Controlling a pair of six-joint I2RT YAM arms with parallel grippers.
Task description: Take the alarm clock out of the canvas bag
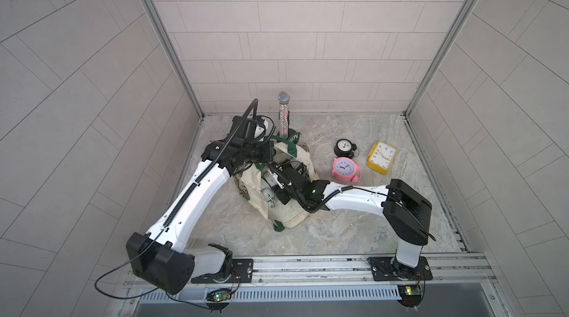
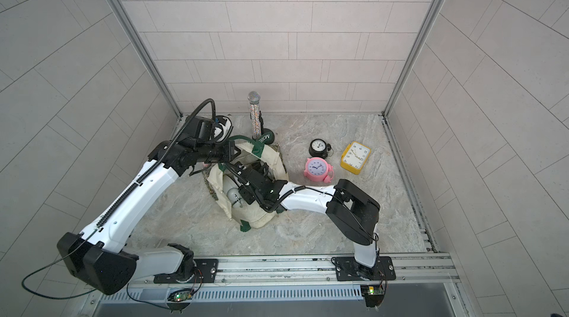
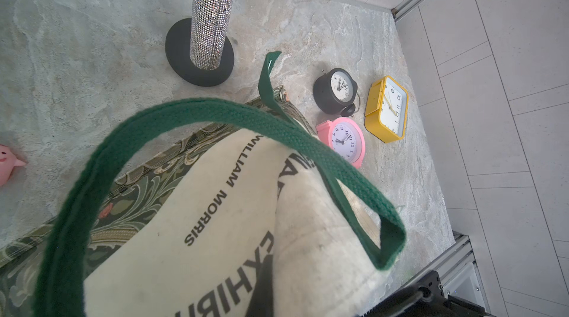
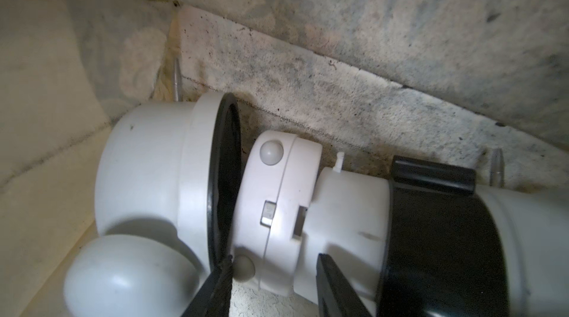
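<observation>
The canvas bag [image 1: 290, 216] lies on the table with my right gripper down inside it. In the right wrist view its part-open fingers are at a white ringed piece [image 4: 278, 204], between a white cup-like piece [image 4: 142, 162] and a black-banded white cylinder [image 4: 438, 234]; I cannot tell whether these are an alarm clock. My left gripper [image 1: 260, 154] is over the bag's left rim by the green handle [image 3: 195, 109]; its fingers are barely visible.
Right of the bag stand black [image 1: 345, 147], pink [image 1: 345, 170] and yellow [image 1: 381, 157] clocks. A sparkly microphone on a stand [image 1: 284, 115] is behind it. A pink object [image 3: 7, 165] lies at left.
</observation>
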